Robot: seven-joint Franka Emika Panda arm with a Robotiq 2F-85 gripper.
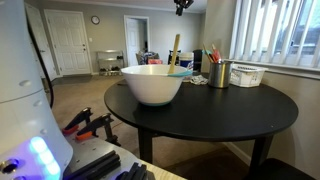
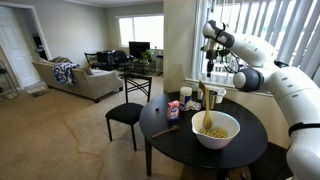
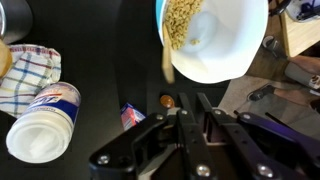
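A white bowl [image 2: 228, 133] with tan, grain-like pieces [image 3: 181, 22] in it stands on the black round table [image 1: 235, 110]. A wooden utensil [image 1: 174, 52] leans up out of the bowl, and its handle end [image 3: 168, 72] points toward the camera in the wrist view. My gripper [image 1: 181, 10] hangs above the utensil at the top of exterior view 1, with a visible gap between them. At the bottom of the wrist view are its dark fingers; nothing shows clearly between them, and how far they are closed is hard to make out.
A white-lidded jar [image 3: 42, 135], a small pink and blue box [image 2: 172, 109] and a checked cloth [image 3: 28, 76] lie near the bowl. A metal cup [image 1: 219, 73] of utensils and a white basket [image 1: 246, 76] stand farther back. The table's right side is clear in exterior view 1.
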